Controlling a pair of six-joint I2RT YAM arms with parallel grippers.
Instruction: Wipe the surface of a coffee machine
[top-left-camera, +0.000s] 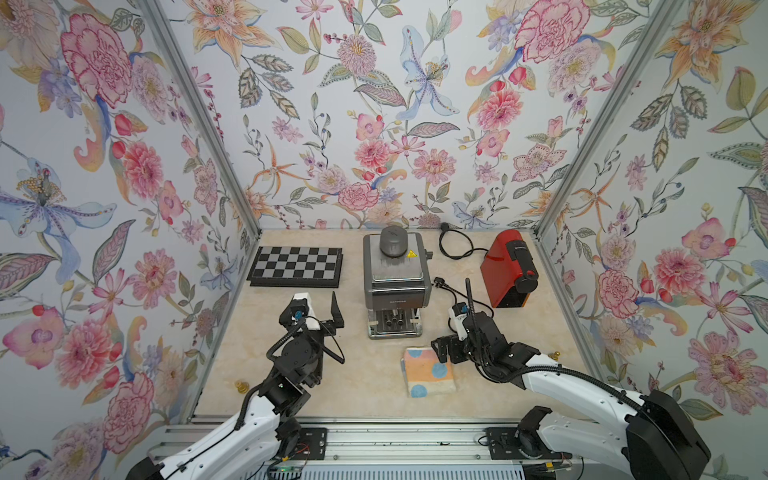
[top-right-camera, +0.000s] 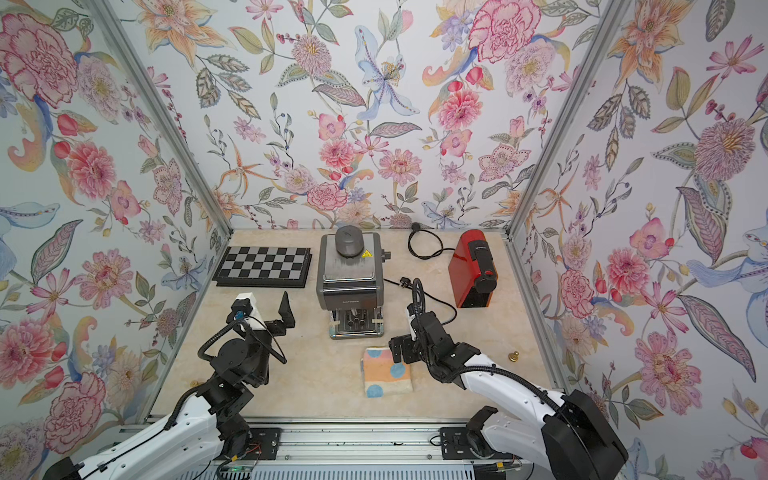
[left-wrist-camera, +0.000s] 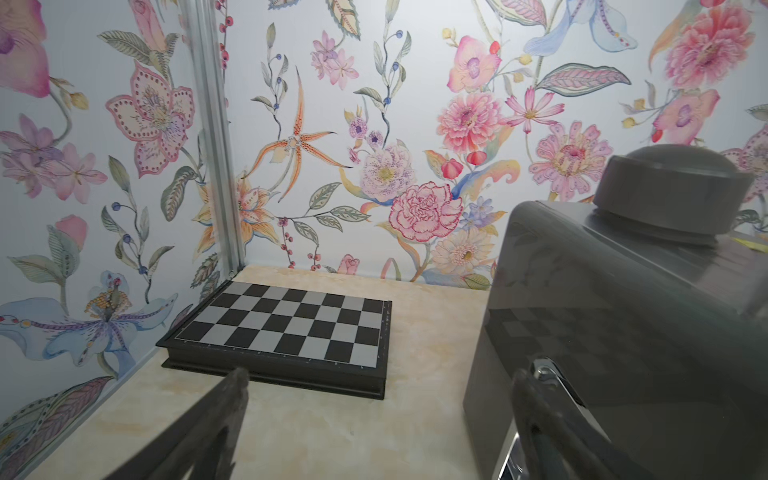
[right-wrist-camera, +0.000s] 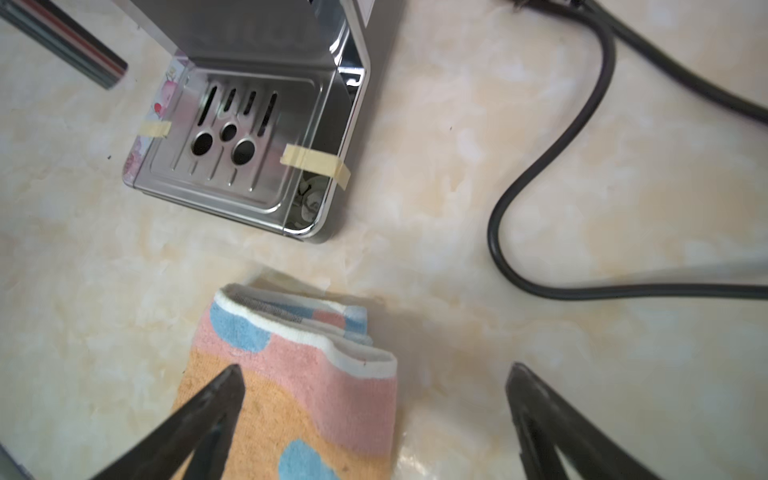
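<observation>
The grey coffee machine (top-left-camera: 396, 276) stands upright at the middle of the table, its metal drip tray (right-wrist-camera: 232, 136) facing front. In front of it lies a folded orange, pink and blue spotted cloth (top-left-camera: 428, 372), flat except for a raised far edge (right-wrist-camera: 320, 340). My right gripper is open above the table, near the cloth's far right corner, with nothing held. Left of the machine, my left gripper stands open and empty. One of its fingers (left-wrist-camera: 552, 424) overlaps the machine's side (left-wrist-camera: 608, 368) in the left wrist view; I cannot tell whether they touch.
A black-framed chessboard (top-left-camera: 294, 266) lies at the back left. The red machine (top-left-camera: 509, 268) stands at the back right. A black cable (right-wrist-camera: 520, 184) runs over the table right of the coffee machine. The front middle is free apart from the cloth.
</observation>
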